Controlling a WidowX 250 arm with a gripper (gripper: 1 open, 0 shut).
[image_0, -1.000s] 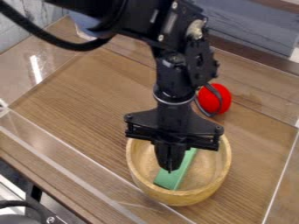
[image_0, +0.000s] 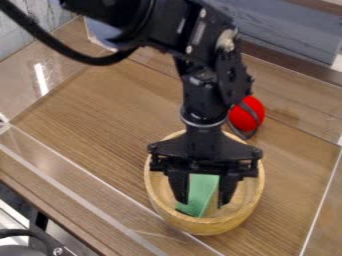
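My black gripper (image_0: 203, 165) hangs over a pale yellow bowl (image_0: 238, 210) at the bottom centre, its fingers open and reaching down into the bowl. A green object (image_0: 197, 194) lies in the bowl between and below the fingers, partly hidden by them. I cannot tell whether the fingertips touch it.
A red round object (image_0: 247, 112) sits behind the arm to the right. The wooden table (image_0: 80, 130) is clear on the left and at the right edge. A pale wall or edge runs along the top.
The gripper has shifted slightly and its fingers now stand more spread over the bowl. The green object looks slightly shifted, with more of its upper part showing.
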